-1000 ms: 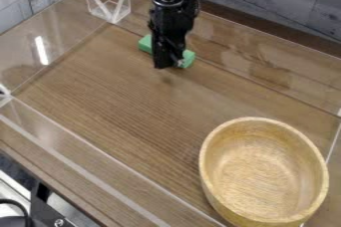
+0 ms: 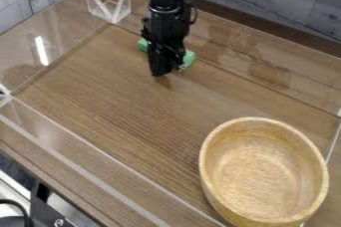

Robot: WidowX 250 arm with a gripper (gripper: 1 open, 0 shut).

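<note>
The black robot arm reaches down from the back centre to my gripper, which is low over the wooden table at a green object. The green object lies behind and around the gripper, partly hidden by it. The fingers are small and dark, and I see nothing clearly held between them.
A large yellow bowl stands at the front right. A white wire-like holder is at the back left. The middle and left of the table are clear, bounded by the table edge at the left.
My gripper and arm have shifted slightly, with the wrist now covering more of the green object's middle. The bowl has not moved.
</note>
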